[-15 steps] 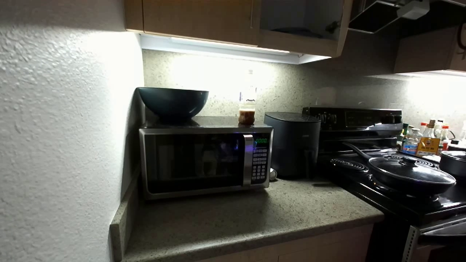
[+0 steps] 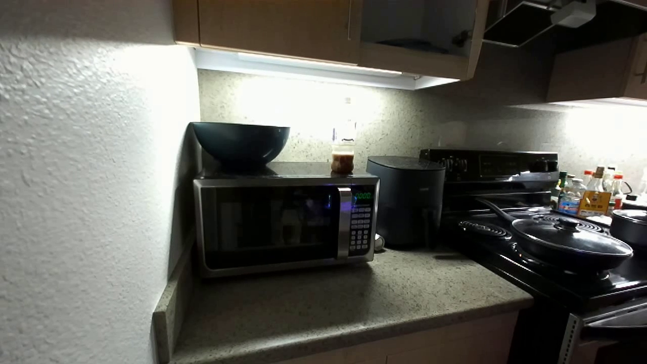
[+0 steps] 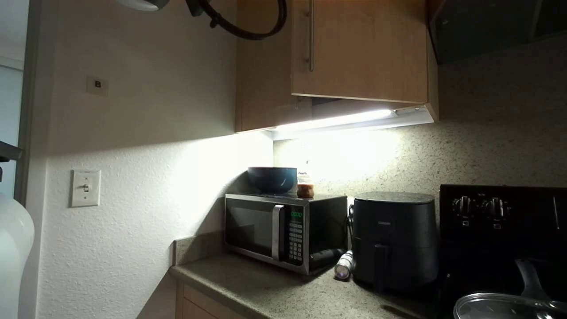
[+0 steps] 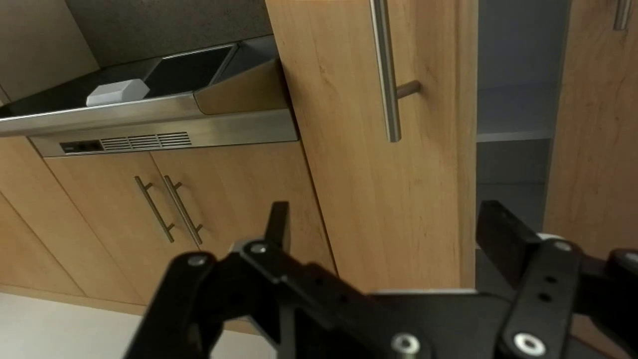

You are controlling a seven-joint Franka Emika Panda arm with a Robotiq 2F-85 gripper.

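In the wrist view my gripper is open, its two black fingers wide apart with nothing between them. Beyond it stands a light wood cabinet door (image 4: 335, 89) with a metal bar handle (image 4: 387, 72). To the right of that door, an opening shows grey shelves (image 4: 517, 113) inside the cabinet. The second exterior view shows an upper cabinet door (image 3: 366, 48) swung out from its frame. The gripper appears in neither exterior view; part of a black arm cable (image 3: 244, 33) crosses the top of the second one.
A microwave (image 2: 273, 224) stands on the counter (image 2: 339, 303), carrying a dark bowl (image 2: 239, 142) and a bottle (image 2: 342, 161). Beside it are an air fryer (image 2: 406, 203) and a stove with a lidded pan (image 2: 570, 242). The range hood (image 4: 239, 128) adjoins the cabinets. The counter front is clear.
A piece of dark cable at the upper right edge of the first exterior view has gone out of sight. The kitchen objects there look unmoved.
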